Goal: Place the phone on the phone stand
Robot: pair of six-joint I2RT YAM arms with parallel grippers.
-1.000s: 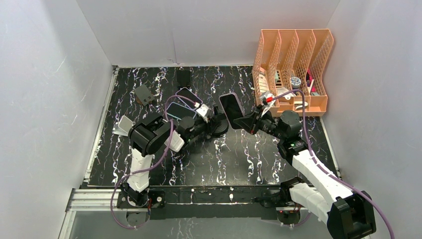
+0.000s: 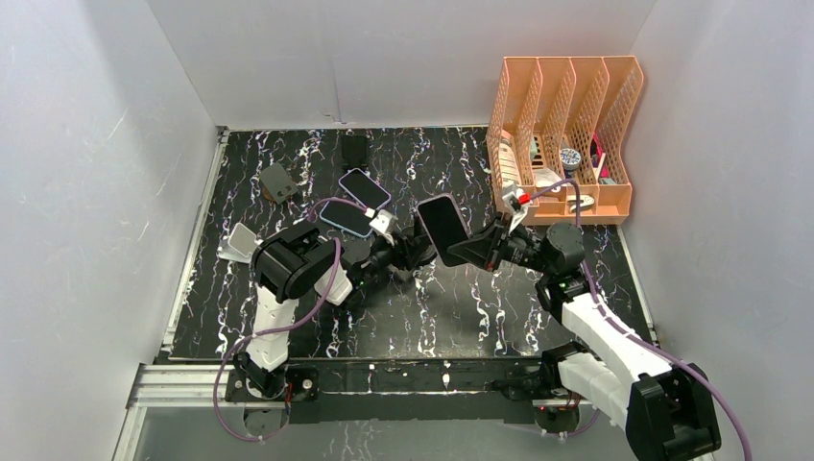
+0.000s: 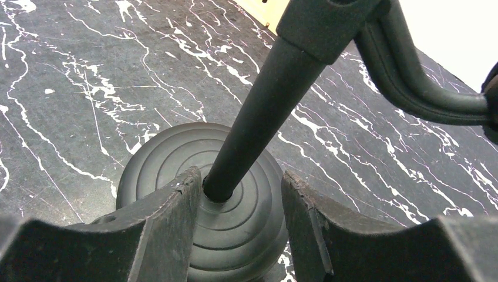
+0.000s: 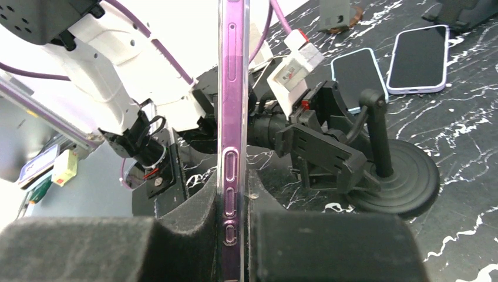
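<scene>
My right gripper is shut on a purple-edged phone (image 4: 234, 117), held upright with its dark screen (image 2: 442, 227) toward the top camera, beside the stand. The black phone stand has a round base (image 4: 405, 182) and a post (image 3: 252, 117) with a curved arm. My left gripper is open at the stand, its fingers on either side of the lower post, above the base; whether they touch it is unclear.
Two phones (image 4: 418, 59) lie behind the stand. A grey block (image 2: 276, 182), a black item (image 2: 354, 151) and a white item (image 2: 236, 246) sit around the back and left. An orange organiser (image 2: 566, 125) fills the back right.
The right gripper and phone have shifted slightly left and toward the front. The left gripper has moved slightly toward the front from where it was a second ago.
</scene>
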